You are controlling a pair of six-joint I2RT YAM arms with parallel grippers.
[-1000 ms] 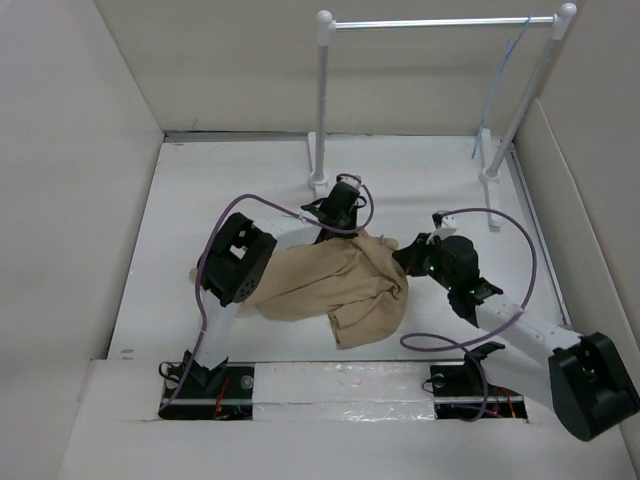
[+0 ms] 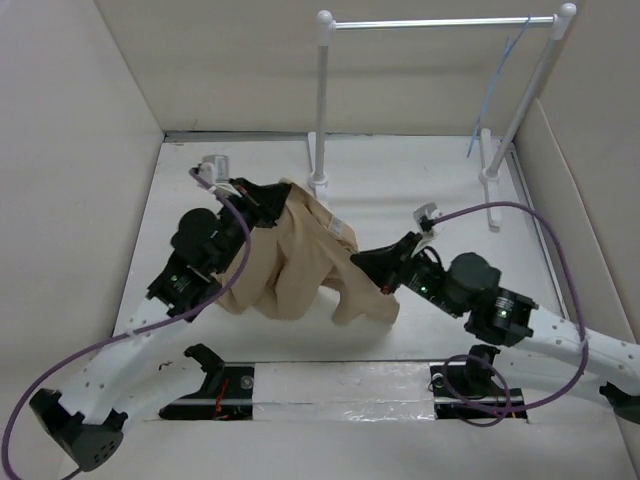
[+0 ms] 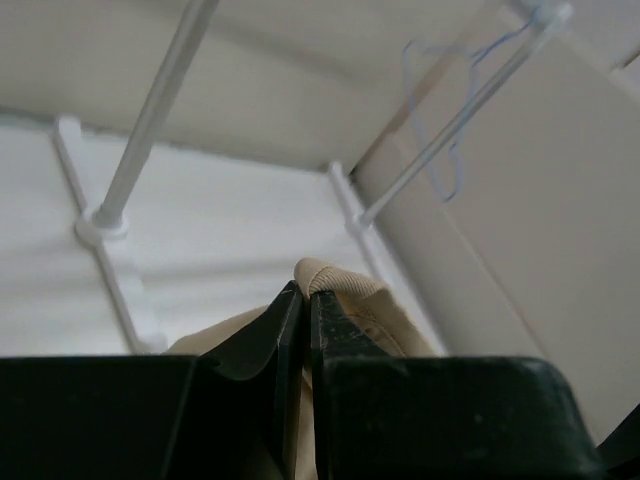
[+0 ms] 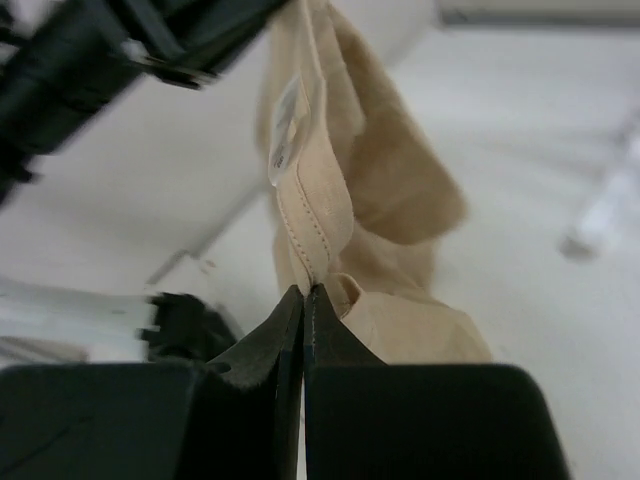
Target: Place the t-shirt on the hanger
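The beige t shirt [image 2: 295, 255] hangs bunched between both grippers, its lower part near the white floor. My left gripper [image 2: 280, 190] is raised at its upper left, shut on the fabric, whose hem shows between the fingertips in the left wrist view. My right gripper [image 2: 360, 258] is lower at the right, also shut on the fabric, as the right wrist view shows. A blue hanger [image 2: 490, 85] hangs from the rail at the right end.
A white rack with top rail [image 2: 440, 22] and two posts stands at the back. Walls [image 2: 70, 200] enclose the sides. Bare floor [image 2: 430, 180] lies between the rack's feet.
My left gripper has moved up and left, lifting the t shirt. My right gripper has shifted left with the cloth in it.
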